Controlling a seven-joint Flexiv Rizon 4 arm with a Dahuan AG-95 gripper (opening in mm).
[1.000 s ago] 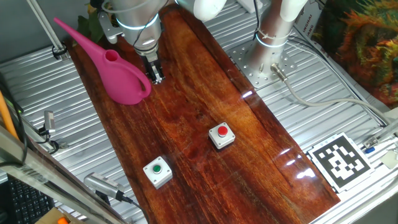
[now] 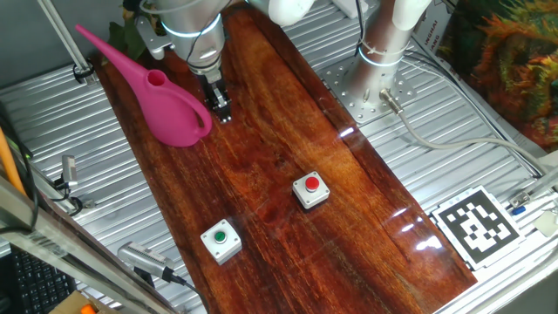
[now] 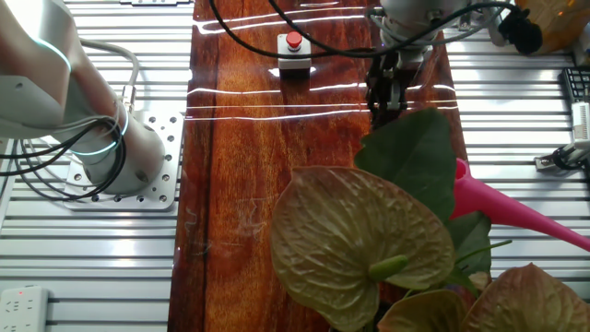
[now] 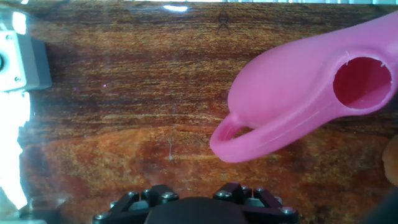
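A pink watering can (image 2: 170, 113) stands upright on the brown wooden board (image 2: 261, 157), its long spout toward the far left corner. In the wrist view the can (image 4: 280, 87) fills the right side, and the closed loop of its handle points toward the middle. My gripper (image 2: 224, 117) is beside the handle, on the side nearer my base, without visible contact. Its two dark fingertips (image 4: 165, 194) stand apart at the bottom of the wrist view, with nothing seen between them. From the second exterior view, leaves and cables partly cover the gripper (image 3: 387, 101) and can.
A box with a red button (image 2: 311, 185) and one with a green button (image 2: 221, 238) sit on the board's nearer half. A leafy plant (image 3: 359, 231) stands near the spout. The board between can and red button is clear.
My gripper has shifted slightly toward the near right in exterior view 1, alongside the handle. The can and both button boxes have stayed in place.
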